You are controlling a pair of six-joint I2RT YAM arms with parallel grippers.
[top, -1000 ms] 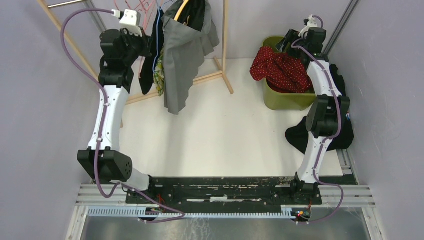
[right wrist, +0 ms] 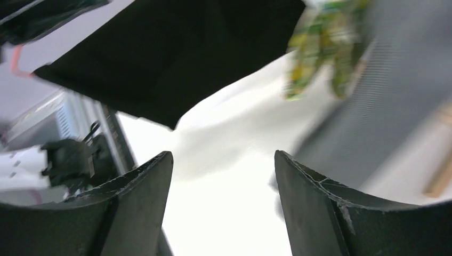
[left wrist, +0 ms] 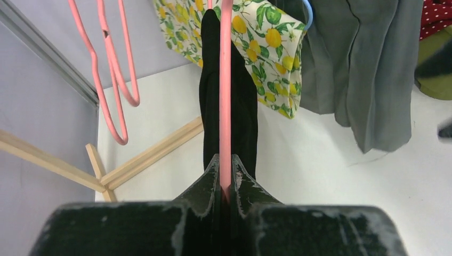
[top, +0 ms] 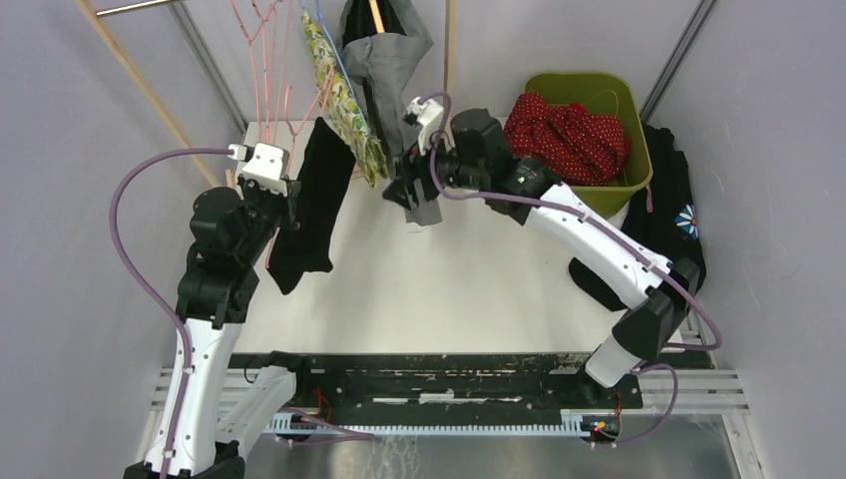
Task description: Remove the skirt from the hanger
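A black skirt (top: 314,205) hangs from a pink hanger at the left of the top view. My left gripper is shut on the pink hanger (left wrist: 225,90); the black cloth (left wrist: 209,69) lies behind the hanger bar in the left wrist view. To the right of the skirt, my right gripper (top: 407,190) is open, close to the grey garment (top: 391,75). Nothing sits between its fingers in the right wrist view, where the black skirt (right wrist: 176,58) shows at the upper left, apart from them.
A lemon-print garment (top: 344,100) hangs between the skirt and the grey one. Empty pink hangers (left wrist: 114,74) hang to the left. At the back right, a green basket (top: 638,160) holds red dotted cloth (top: 574,140); black clothing (top: 658,220) lies beside it. The white table's middle (top: 449,289) is clear.
My right gripper has swung left from above the basket to beside the grey garment. The left gripper has come nearer the front, drawing the skirt's hanger with it. The lemon-print garment is more exposed.
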